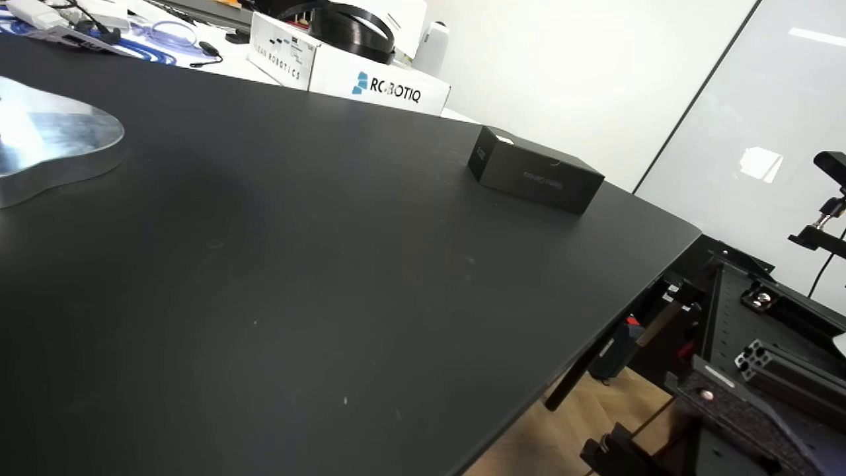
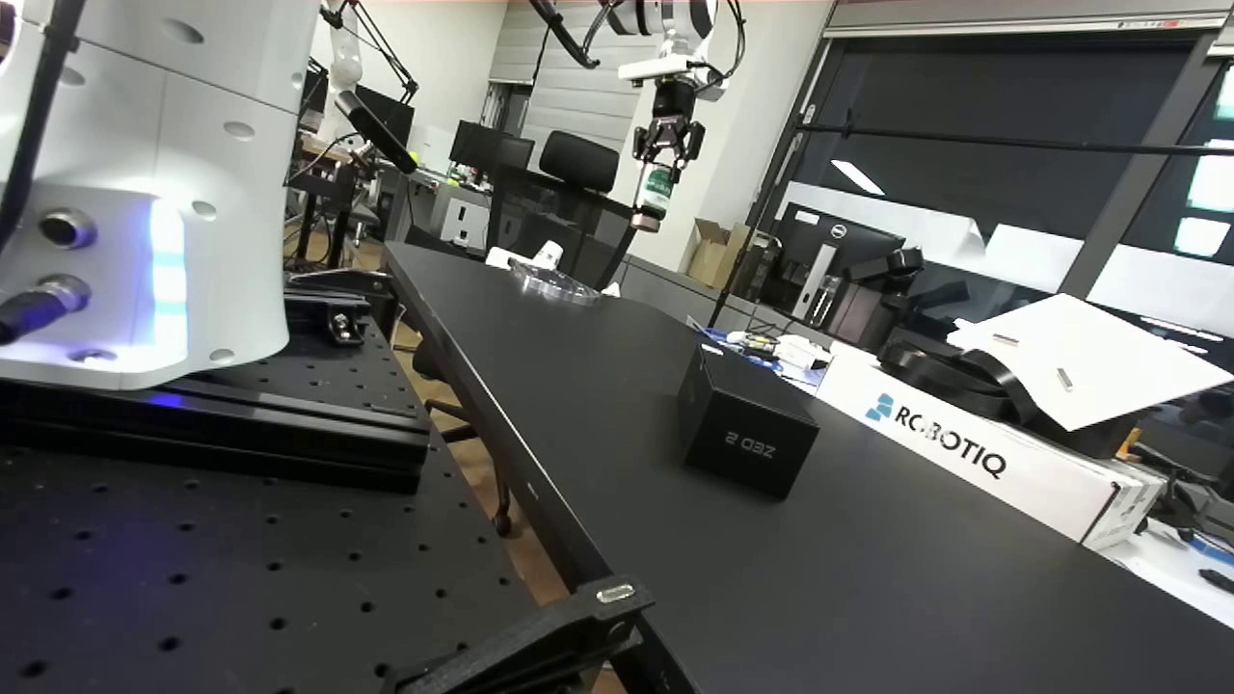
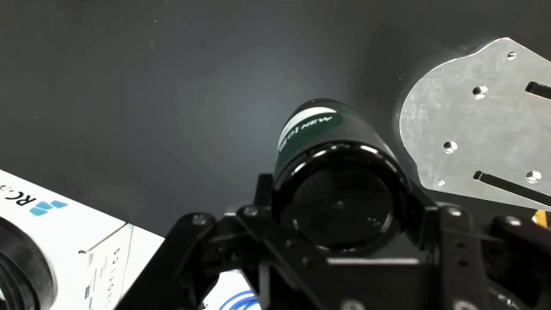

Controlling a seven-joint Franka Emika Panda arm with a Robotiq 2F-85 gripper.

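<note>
In exterior view 2, my gripper hangs high over the far part of the table, pointing down. It is shut on a small bottle with a green and white label and a copper-coloured lower end. The wrist view shows the glossy dark end of this bottle facing the camera, with the gripper closed on both its sides. The bottle is clear of the table in exterior view 2. Neither gripper nor bottle shows in exterior view 1.
A black box sits on the dark table. A silver metal plate lies to the bottle's right in the wrist view. A white Robotiq carton stands by the table's far edge. Between box and plate, the tabletop is bare.
</note>
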